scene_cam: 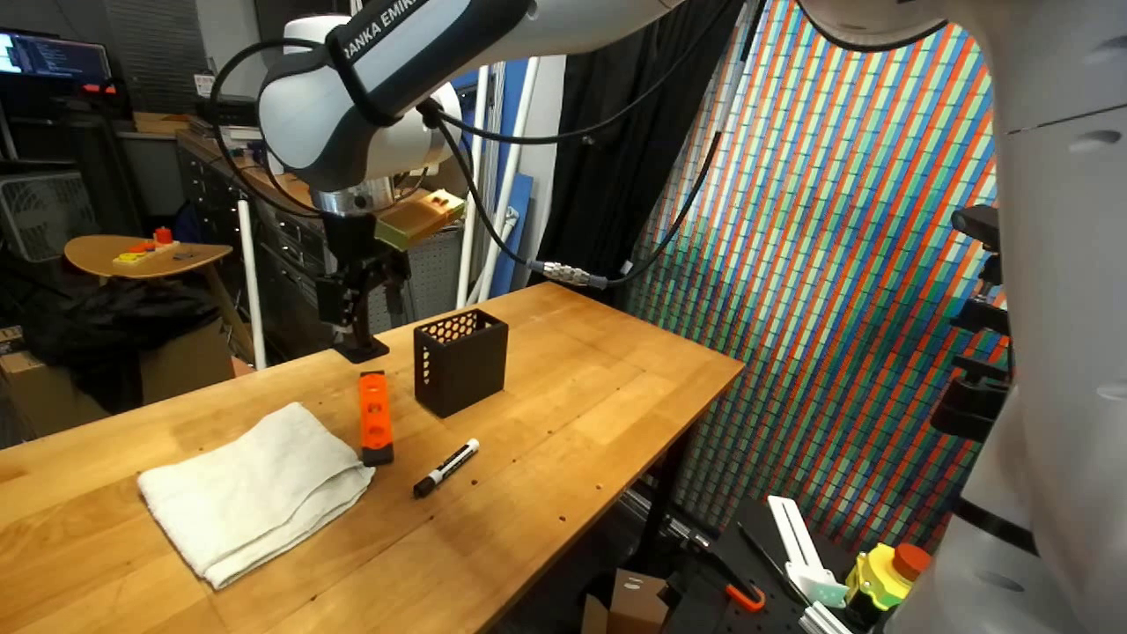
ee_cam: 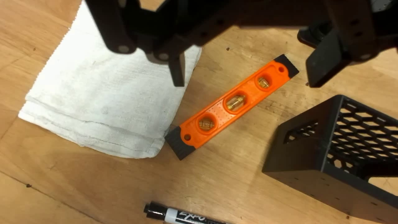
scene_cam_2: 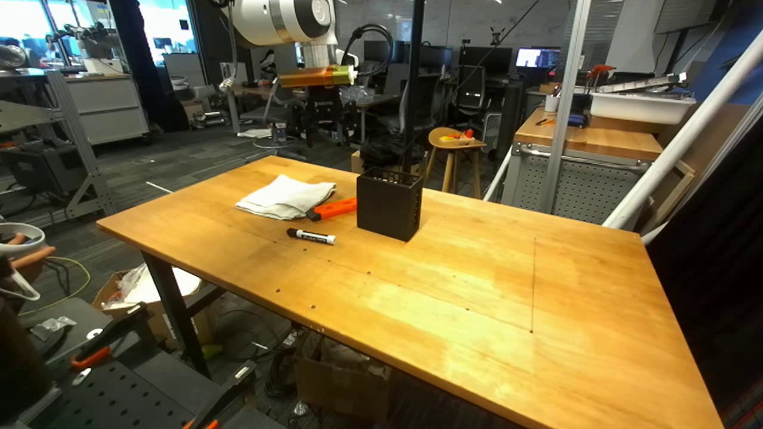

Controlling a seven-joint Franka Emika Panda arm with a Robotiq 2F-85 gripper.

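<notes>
An orange level [ee_cam: 227, 106] with black ends lies flat on the table, just beside the folded white cloth [ee_cam: 112, 97]. Above them hangs my gripper, its fingers spread wide and nothing between them; in the wrist view the level shows below the gap. To the right of the level stands the black open-topped holder [ee_cam: 298, 149] with a honeycomb wall. A black-and-white marker [ee_cam: 179, 216], partly cut off in the wrist view, shows whole in the second exterior view, lying in front of the level and the holder.
A dark post base [scene_cam: 362, 350] sits at the table's far edge, close to the level and holder. In the second exterior view, the right half of the wooden table [scene_cam_2: 493, 286] is bare.
</notes>
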